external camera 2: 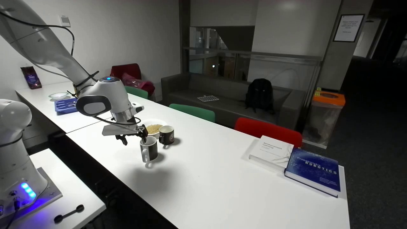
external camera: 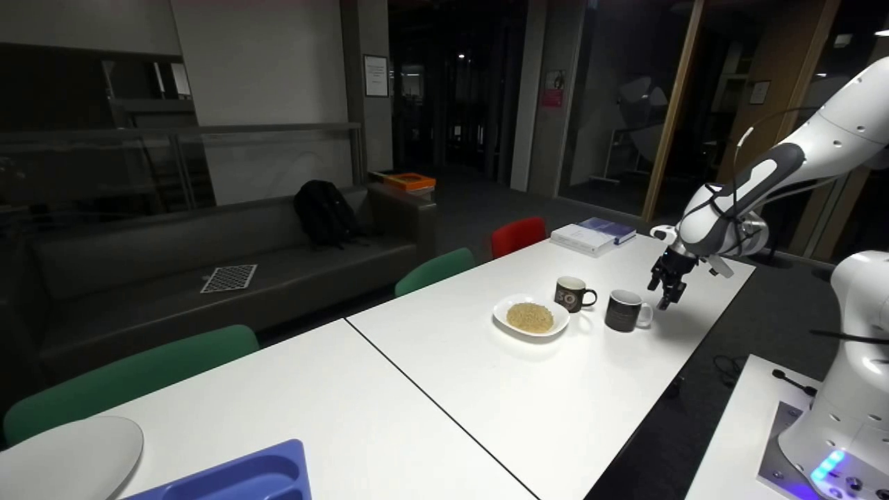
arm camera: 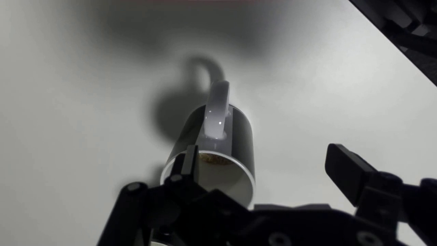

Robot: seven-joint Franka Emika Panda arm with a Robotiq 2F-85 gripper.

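Observation:
A dark mug with a white handle (external camera: 623, 312) stands upright on the white table (external camera: 467, 392). My gripper (external camera: 659, 295) hangs close by it on the handle side, its fingers spread. From the wrist camera, the same mug (arm camera: 242, 137) shows its handle at the top and something brown inside. One finger (arm camera: 190, 162) overlaps the mug's rim in that view; the other finger (arm camera: 348, 172) is well off to the right over bare table. Between the fingers of the gripper nothing is gripped. Whether the nearer finger touches the mug cannot be told.
A second dark mug (external camera: 570, 295) stands just behind, beside a white plate (external camera: 505, 313) heaped with grainy food (external camera: 530, 317). A white book (external camera 2: 271, 149) and a blue book (external camera 2: 313, 168) lie at one table end. A blue tray (external camera: 250, 476) sits at the other. Table between mugs and books is clear.

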